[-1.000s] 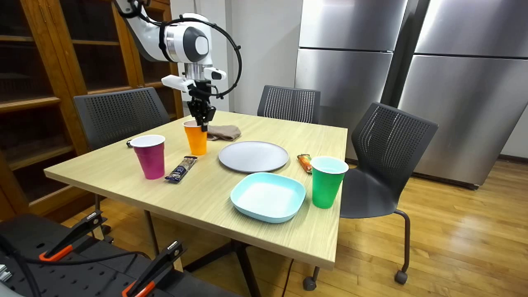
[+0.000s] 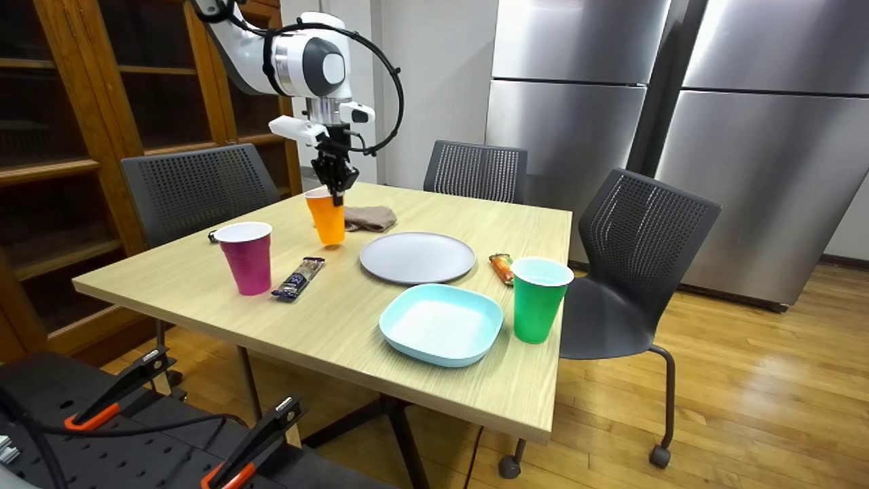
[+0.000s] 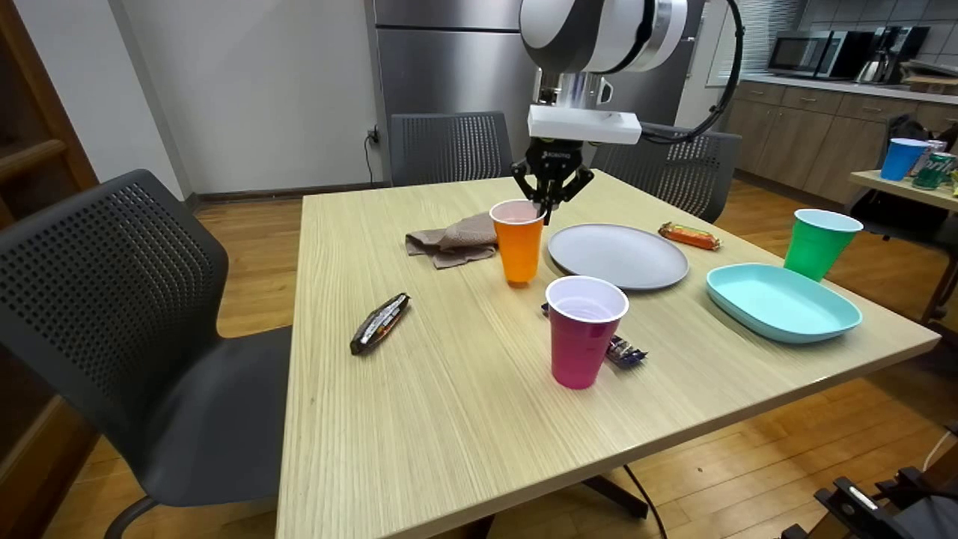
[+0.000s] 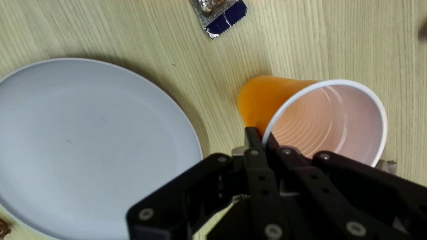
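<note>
The orange cup (image 2: 327,221) is upright with a slight tilt, its white rim pinched by my gripper. In the wrist view the cup (image 4: 262,96) opens toward the camera, empty inside, with one finger outside its wall and the other inside. Exterior view 2 has the cup (image 3: 519,251) between the brown cloth (image 3: 458,242) and the grey plate (image 3: 617,257). Its base no longer touches the table. A magenta cup (image 2: 249,262) and a green cup (image 2: 538,305) stand upright elsewhere on the table.
A turquoise dish (image 2: 442,322) lies beside the green cup. Wrapped bars are spread about: a dark blue one (image 2: 299,278), an orange one (image 3: 689,235) and a dark one (image 3: 379,323). The near left of the table in exterior view 2 is clear.
In exterior view 1 my gripper and the orange cup have risen slightly and shifted a little to the right. The other things on the table have stayed put.
</note>
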